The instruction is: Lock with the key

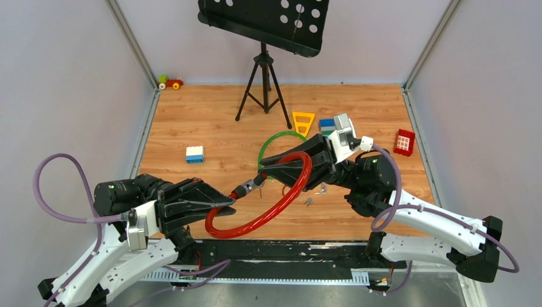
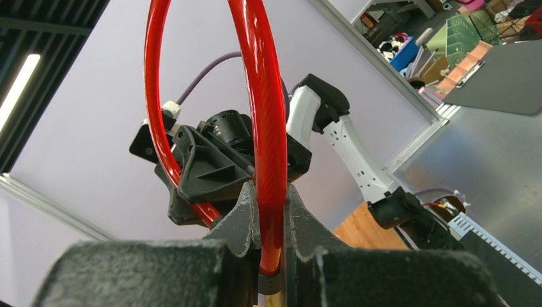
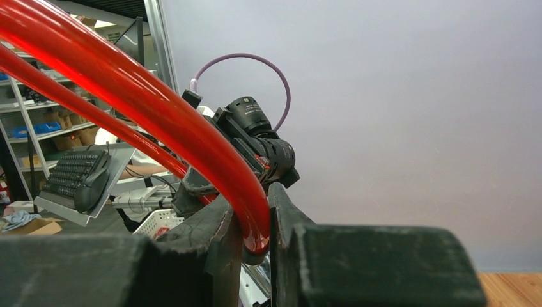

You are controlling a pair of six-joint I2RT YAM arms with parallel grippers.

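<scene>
A thick red cable lock [image 1: 261, 221] is bent into a loop in mid-air between my two arms. My left gripper [image 1: 231, 203] is shut on the cable near one end, just behind the silver lock body [image 1: 248, 187]. Shut on the other end is my right gripper [image 1: 262, 169], close to its black collar. In the top view the two ends meet in line; how deep one sits in the other cannot be told. Red cable shows between the fingers in both wrist views. Small keys [image 1: 309, 201] lie on the wooden table below the right gripper.
A green cable ring [image 1: 263, 152] lies partly hidden behind the right gripper. Blue-and-white block [image 1: 195, 155], yellow triangle [image 1: 303, 123] and red block [image 1: 404, 142] sit around the table. A black music stand [image 1: 264, 70] rises at the back.
</scene>
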